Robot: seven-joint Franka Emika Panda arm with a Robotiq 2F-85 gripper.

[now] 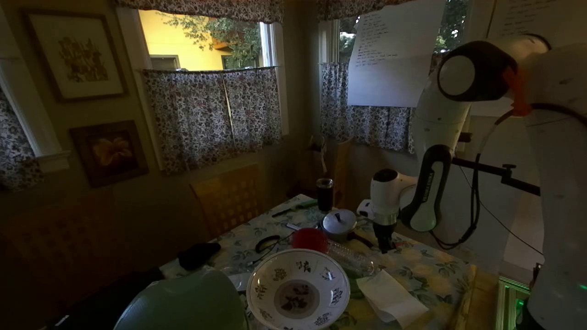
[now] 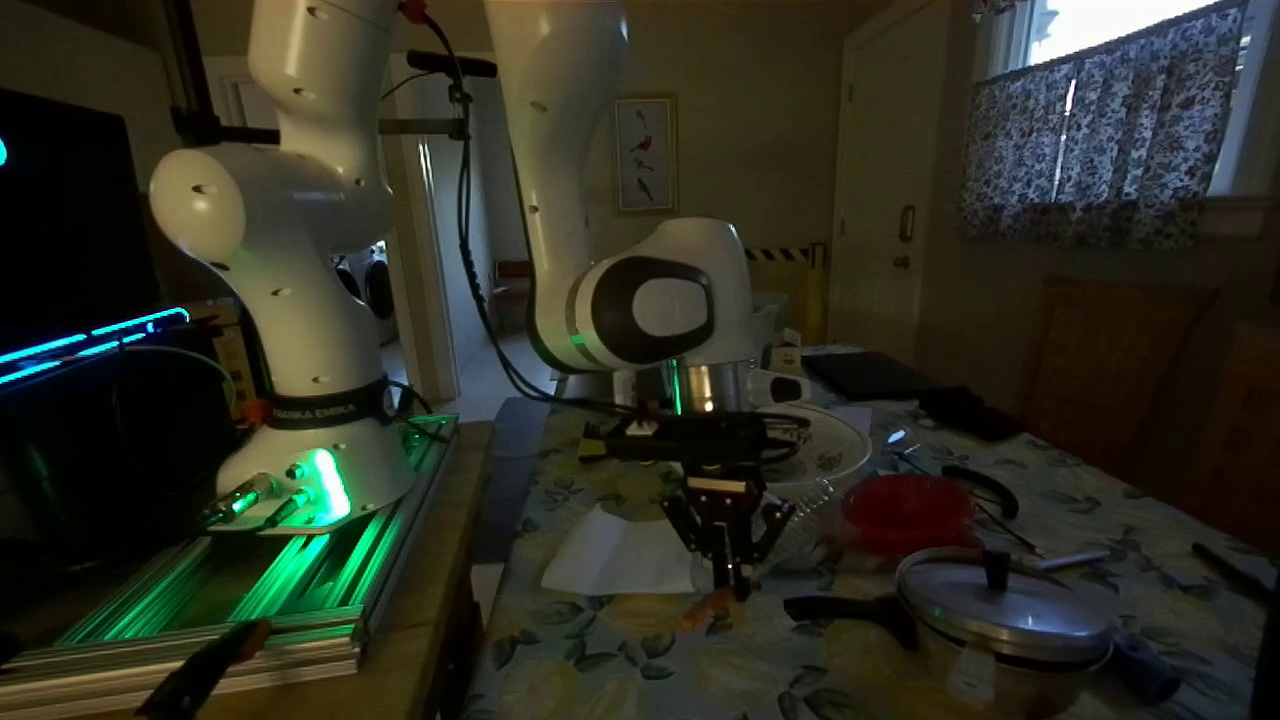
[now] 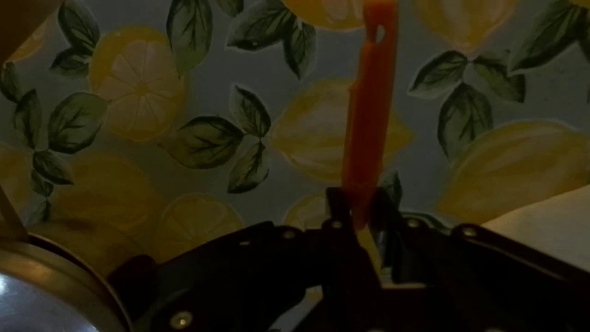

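Observation:
An orange handle-like piece (image 3: 370,99) with a small hole near its far end stands out from between the fingertips of my gripper. The fingers are shut on its near end. In exterior view 2 the gripper (image 2: 731,590) points down over the tablecloth, and the orange piece (image 2: 708,608) shows by its tips. The black gripper (image 1: 386,248) appears in exterior view 1 just right of the pot's handle. Whether the piece touches the cloth I cannot tell.
A lidded pot (image 2: 1005,612) stands close by, its dark handle toward the gripper. Around it are a red bowl (image 2: 908,514), a clear plastic bottle (image 1: 352,257), a white paper (image 2: 621,554) and a large patterned bowl (image 1: 264,275). Bare lemon-print cloth lies near the table's edge.

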